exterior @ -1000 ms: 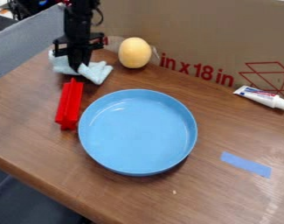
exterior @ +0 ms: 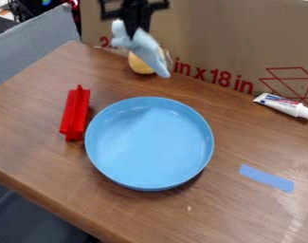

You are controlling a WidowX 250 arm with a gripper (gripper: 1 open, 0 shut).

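Note:
At the top of the view the dark gripper [exterior: 128, 21] holds a pale, light-blue cloth [exterior: 146, 49], which hangs diagonally in the air, blurred, in front of a yellow round object [exterior: 138, 63] that it partly hides. A blue plate [exterior: 149, 142] lies on the wooden table. A red object [exterior: 74, 114] lies just left of the plate.
A white toothpaste tube [exterior: 285, 104] lies at the right by the cardboard box [exterior: 244, 38]. A strip of blue tape [exterior: 266, 178] is on the table at lower right. The table's left part is clear.
The gripper has lifted the cloth off the table at the back left and moved it up and to the right, over the yellow object.

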